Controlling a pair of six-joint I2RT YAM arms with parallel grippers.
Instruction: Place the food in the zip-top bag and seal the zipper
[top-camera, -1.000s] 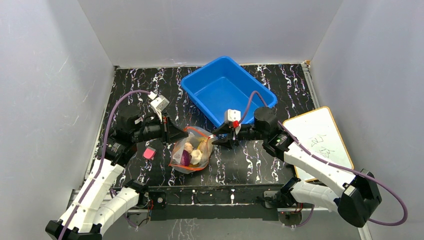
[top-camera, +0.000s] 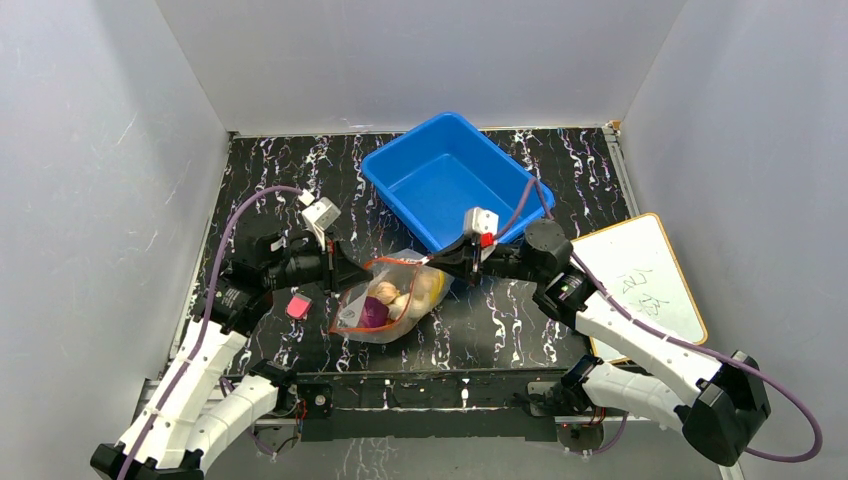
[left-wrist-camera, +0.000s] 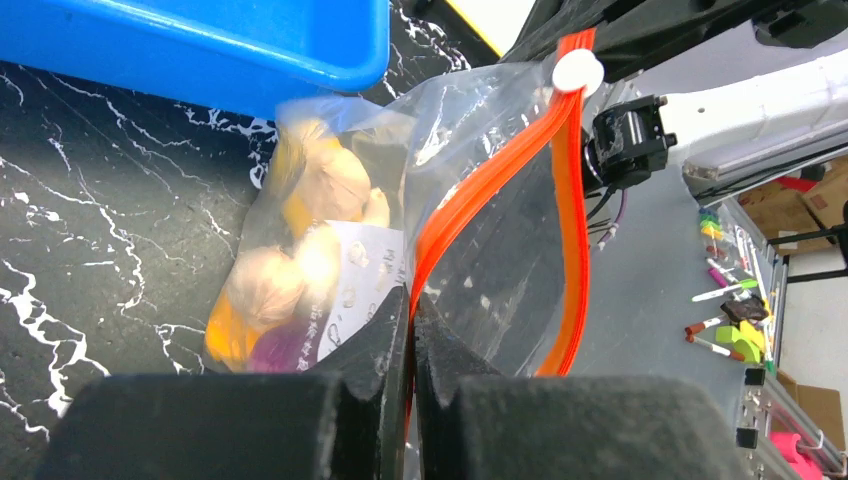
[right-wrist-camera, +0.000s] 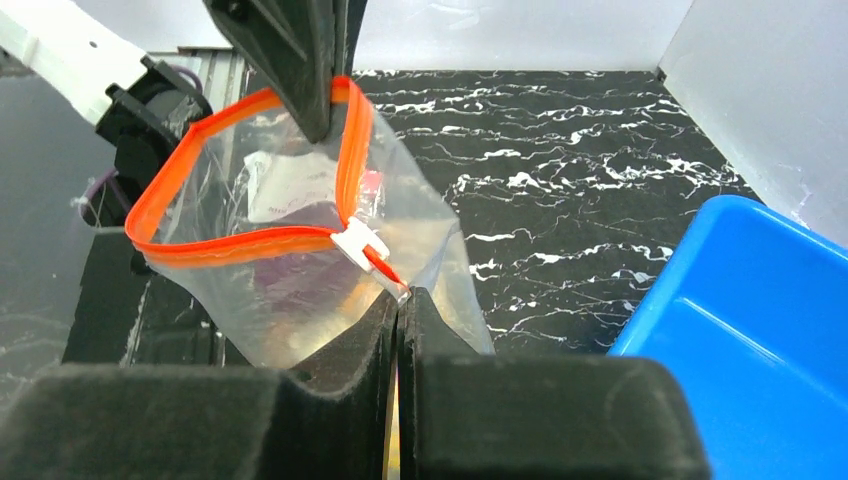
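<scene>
A clear zip bag (top-camera: 350, 318) with an orange zipper (left-wrist-camera: 485, 180) holds the food: a purple onion (top-camera: 374, 312), pale bulbs (left-wrist-camera: 265, 287) and something yellow. Its mouth gapes in all views. The white slider (right-wrist-camera: 360, 242) sits near the zipper's right end. My left gripper is shut on the zipper's rim on the left side. Across the bag, my right gripper is shut on the short orange end of the zipper, just beyond the slider.
The blue bin (top-camera: 388, 196) stands empty behind the bag. A small pink block (top-camera: 298, 306) lies left of the bag, and a whiteboard (top-camera: 645, 285) rests at the right. Dark table between bag and whiteboard is free.
My right gripper was open beside the bag and has shut on its zipper end. It has moved slightly right, stretching the bag wider. The left arm looks nearly still.
</scene>
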